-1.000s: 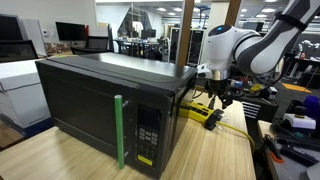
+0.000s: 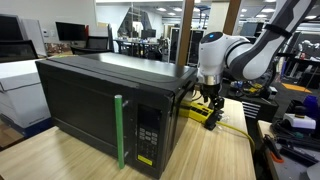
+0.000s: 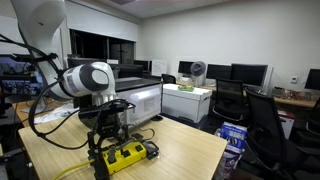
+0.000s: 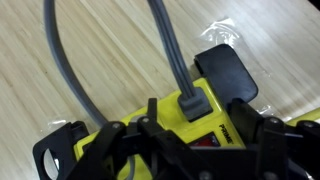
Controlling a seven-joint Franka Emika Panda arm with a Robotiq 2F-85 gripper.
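Observation:
A yellow power box with black ends [image 4: 190, 125] lies on the wooden table, right behind the microwave in exterior view 1. A dark plug [image 4: 196, 105] with a grey cable sits on the box's top. Over the box, my gripper is part open, its two fingertips standing apart on either side of the plug. No contact between fingers and plug is clear. The white arm reaches down to the box [image 3: 130, 155] in exterior view 2, where cables loop round the gripper.
A large black microwave [image 2: 105, 105] with a green strip on its front fills much of the table. A yellow cable [image 2: 236, 131] runs along the tabletop. Bare wood [image 3: 190, 145] lies to the right of the box in exterior view 2.
The arm and gripper have shifted a little left in exterior view 1, closer to the microwave and over the yellow box. Microwave and box look unmoved.

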